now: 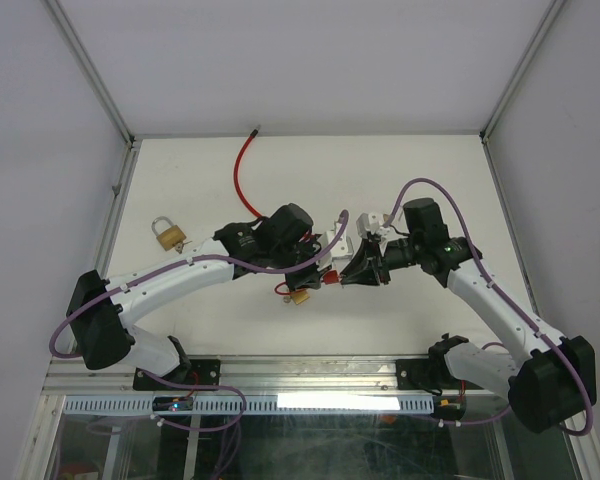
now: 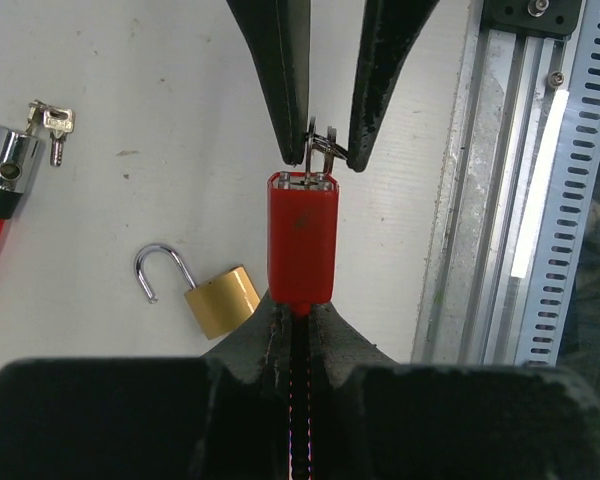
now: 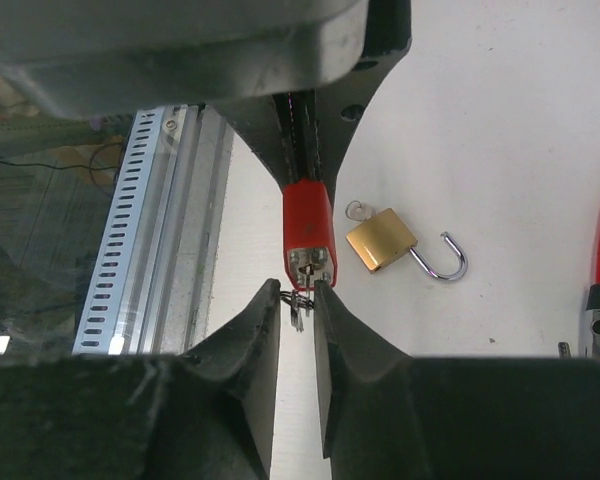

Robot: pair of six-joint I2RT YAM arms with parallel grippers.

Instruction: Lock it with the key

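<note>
A red padlock [image 2: 301,240] is clamped in my left gripper, its metal keyway end facing the right gripper. A key with a ring sits at that end, between the tips of my right gripper; in the right wrist view the fingertips are close around it, but whether they grip it I cannot tell. On the table below lie an open brass padlock [image 3: 380,240] and a red cable lock [image 2: 8,175] with keys [image 2: 58,125].
Another brass padlock [image 1: 170,236] lies at the left of the table. The metal rail [image 2: 475,200] runs along the front edge. The back of the table is mostly clear.
</note>
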